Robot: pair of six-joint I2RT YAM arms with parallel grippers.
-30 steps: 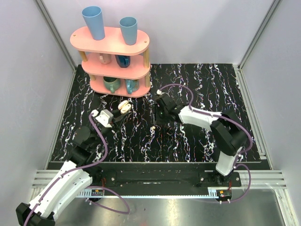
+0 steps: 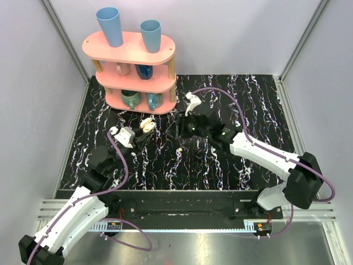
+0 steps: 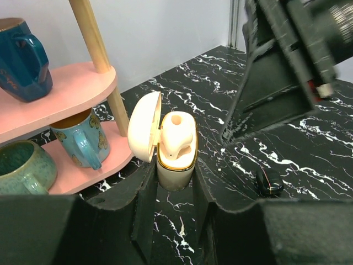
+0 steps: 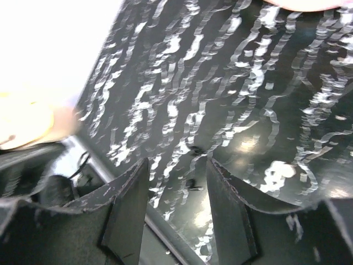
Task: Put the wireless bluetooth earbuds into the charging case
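Note:
The open white charging case [image 3: 176, 138], gold-rimmed with an earbud shape in it, is held upright in my left gripper, shut on it; the top view also shows it [image 2: 148, 126]. My right gripper [image 2: 175, 128] is raised to the case's right, its fingertips blurred in the left wrist view. In the right wrist view its fingers [image 4: 228, 215] stand part open with no object visible between them. A small glossy black object [image 3: 269, 181] lies on the marble table behind the case.
A pink three-tier shelf [image 2: 127, 49] with cups and mugs stands at the back left. The black marble table [image 2: 242, 99] is mostly clear on the right. White walls enclose the sides and back.
Over the last second the right arm has risen. The left arm and case have shifted only slightly.

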